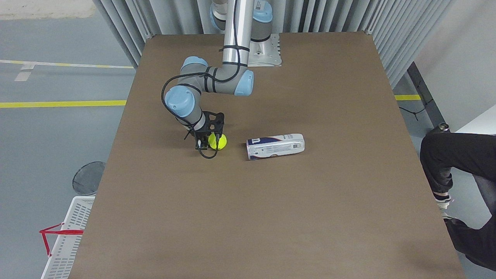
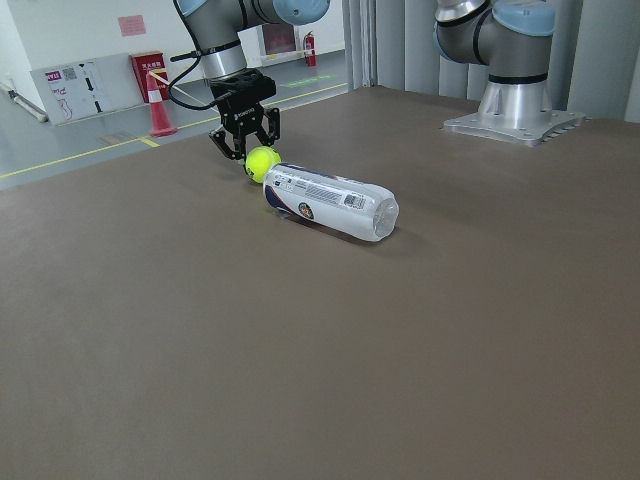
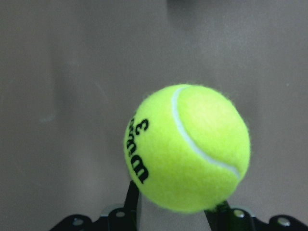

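Observation:
A yellow-green tennis ball (image 3: 187, 144) fills the middle of the wrist view, with the dark fingers of my gripper low behind it on either side. From the front, the ball (image 1: 220, 142) is partly under my gripper (image 1: 207, 139); in the left view the ball (image 2: 262, 166) is just below the fingers. Whether the fingers touch it or are closed on it is unclear. A white labelled plastic tube (image 1: 275, 146) lies on its side to the right of the ball.
The brown table (image 1: 260, 214) is otherwise clear in front and to the right. The arm's base (image 1: 267, 53) stands at the back edge. Off the table are a white crate (image 1: 69, 251) at left and a person's legs (image 1: 460, 158) at right.

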